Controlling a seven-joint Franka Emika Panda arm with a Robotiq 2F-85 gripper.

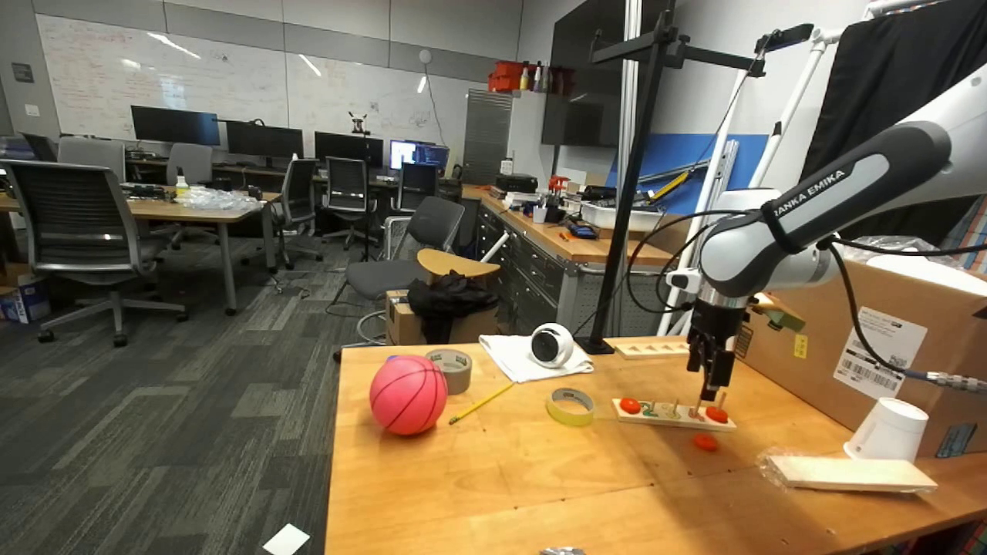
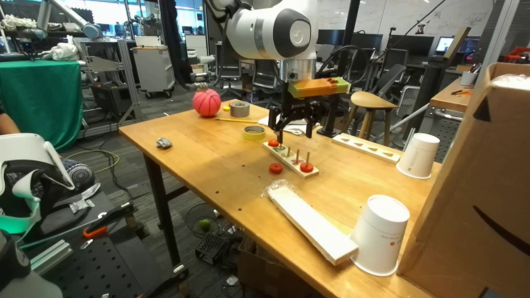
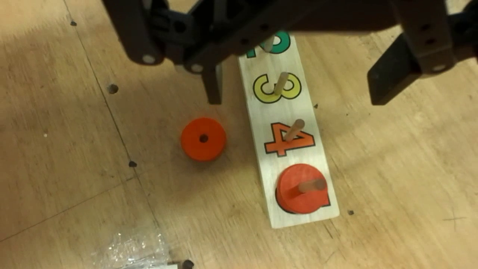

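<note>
A wooden number board point(image 3: 257, 134) with upright pegs lies on the table. One red disc point(image 3: 291, 197) sits around the end peg beyond the 4, and another red disc point(image 2: 273, 142) is at the opposite end. Pegs at the 2, 3 and 4 stand bare. A loose orange-red disc point(image 3: 192, 145) with a centre hole lies flat on the table beside the board, apart from it. Above the board hangs my gripper point(image 2: 294, 135), its fingers wide open and empty; in the wrist view its fingers point(image 3: 214, 87) straddle the board from overhead.
A plastic-wrapped wooden bar point(image 2: 310, 223) and an upturned white cup point(image 2: 380, 233) lie toward the cardboard box point(image 1: 833, 342). Yellow tape point(image 1: 570, 407), a pencil point(image 1: 481, 403) and a pink ball point(image 1: 408, 395) are farther left. The front middle of the table is clear.
</note>
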